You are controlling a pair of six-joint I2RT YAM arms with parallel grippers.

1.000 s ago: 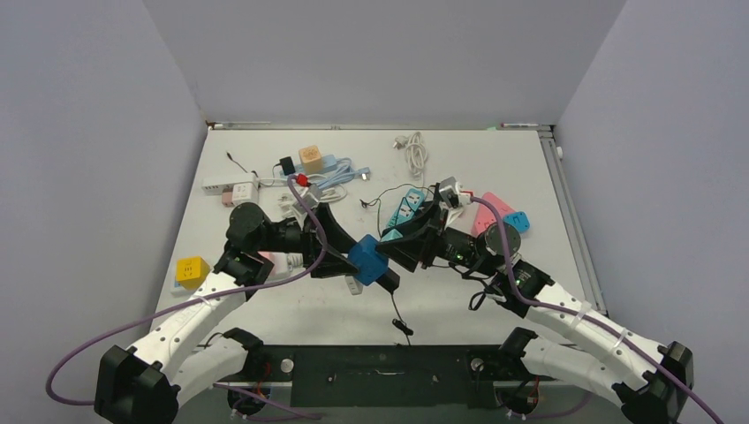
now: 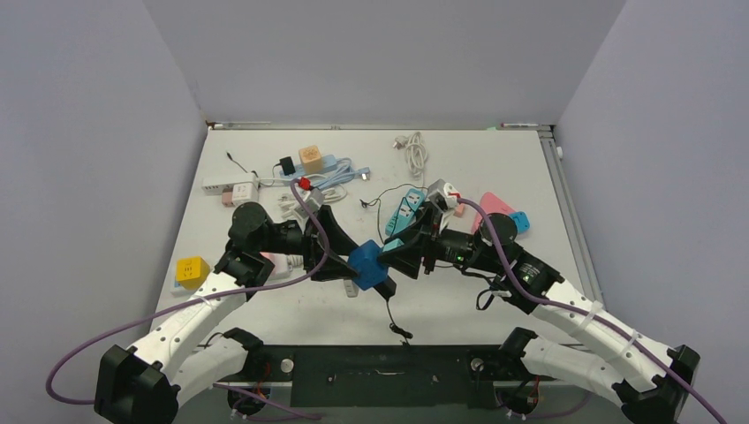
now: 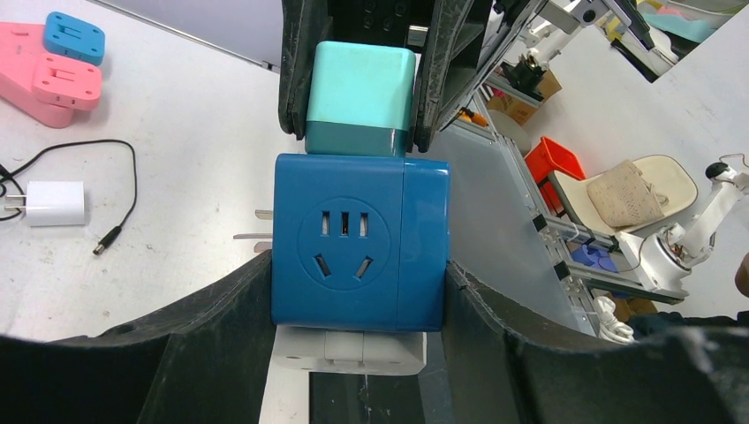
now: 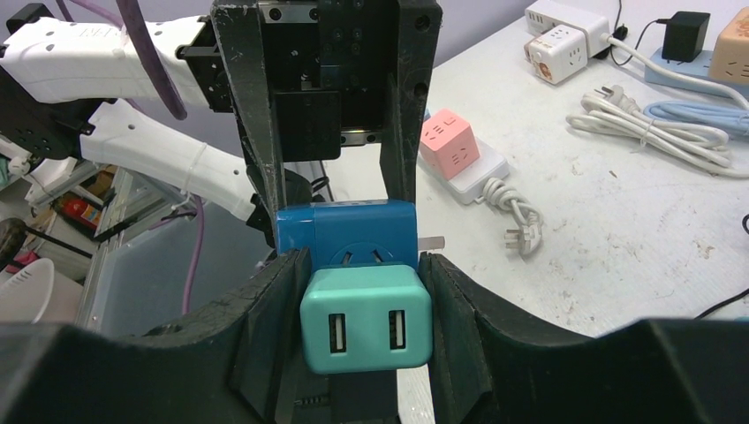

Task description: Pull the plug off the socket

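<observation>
A blue cube socket [image 3: 339, 240] sits between the fingers of my left gripper [image 2: 360, 264], which is shut on it above the table. My right gripper is shut on a teal plug [image 4: 366, 320], whose two slots face the right wrist camera. In the left wrist view the teal plug [image 3: 362, 87] stands against the cube's upper side, with no clear gap between them. How far it is seated cannot be told. A black adapter [image 2: 386, 287] hangs at the cube's lower side, trailing a thin cable.
On the table are a yellow cube [image 2: 192, 271], a teal power strip [image 2: 404, 212], a pink strip [image 2: 494, 205] and white coiled cable [image 2: 415, 154]. A white strip end [image 2: 351, 289] shows beneath the left gripper. The table's front middle is mostly clear.
Over the last second my right gripper and arm have shifted slightly left and down in the top view. The blue cube has tilted a little, and the hanging cable has swung left. Both grips persist.
</observation>
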